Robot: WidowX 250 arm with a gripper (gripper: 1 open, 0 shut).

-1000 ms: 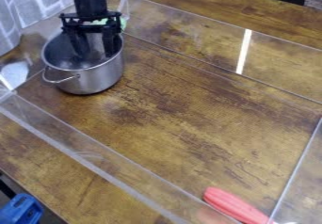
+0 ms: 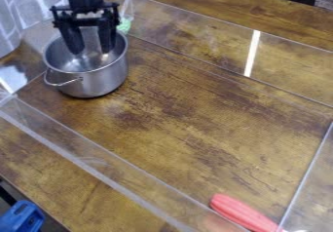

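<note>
A steel pot (image 2: 89, 78) with a side handle stands at the upper left of the wooden table. The black gripper (image 2: 86, 21) hangs over the pot's back part, its lower parts at the rim or just inside. Its fingers are dark and small here, so whether they are open or shut, or hold anything, I cannot tell. A small green thing (image 2: 124, 26) shows just right of the gripper, behind the pot.
A red elongated object (image 2: 240, 213) lies at the bottom right and a blue object (image 2: 18, 219) at the bottom left. The middle and right of the wooden table (image 2: 208, 119) are otherwise clear. Transparent low borders edge the work area.
The gripper has moved a little to the left and up relative to the pot, showing more of the pot's inside. The pot looks unmoved.
</note>
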